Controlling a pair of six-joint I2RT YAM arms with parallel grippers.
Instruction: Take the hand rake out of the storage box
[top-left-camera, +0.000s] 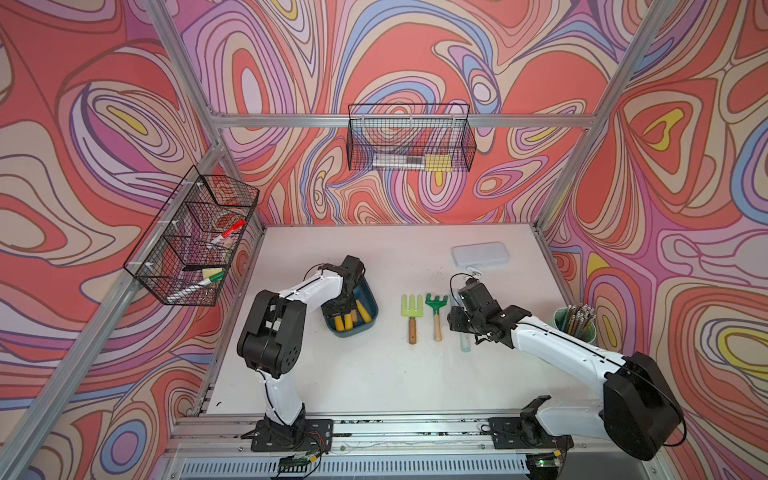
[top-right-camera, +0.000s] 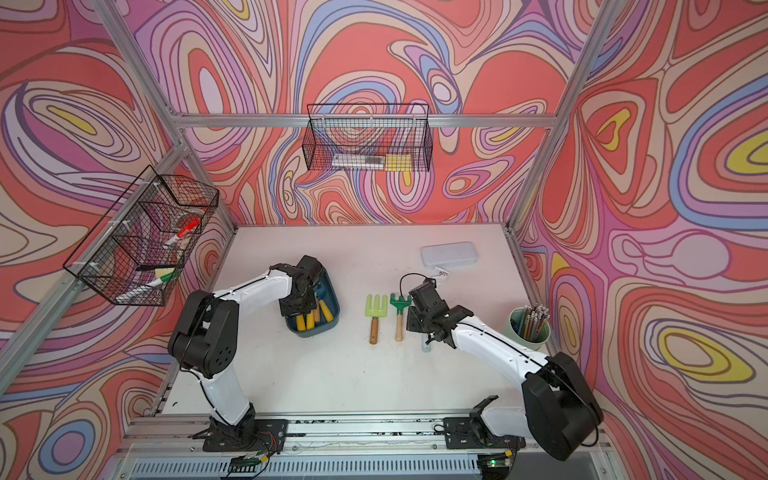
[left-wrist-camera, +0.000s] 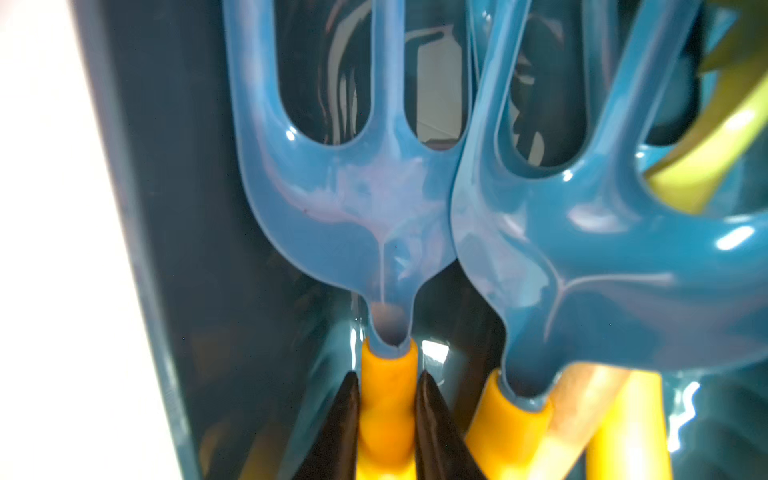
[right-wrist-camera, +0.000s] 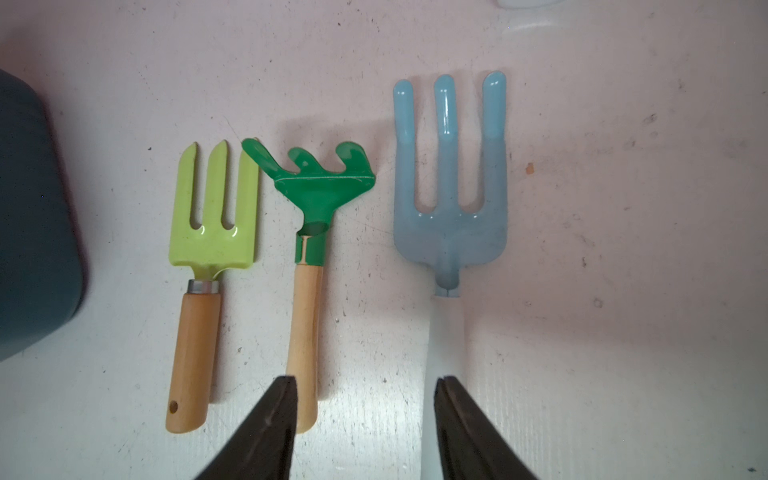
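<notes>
The dark blue storage box (top-left-camera: 369, 297) stands left of centre, full of tools with yellow and wooden handles. In the left wrist view two blue rake-like fork heads (left-wrist-camera: 344, 200) lie inside. My left gripper is down in the box, its fingers closed on the yellow handle (left-wrist-camera: 388, 368) of the leftmost one. My right gripper is open above the table, nothing between its fingers, over a light blue fork (right-wrist-camera: 448, 232).
A light green fork (right-wrist-camera: 212, 248) and a green rake (right-wrist-camera: 320, 192) lie right of the box. A lid (top-left-camera: 480, 254) lies at the back right, a pot of tools (top-left-camera: 577, 328) at the right edge. Back and front centre are clear.
</notes>
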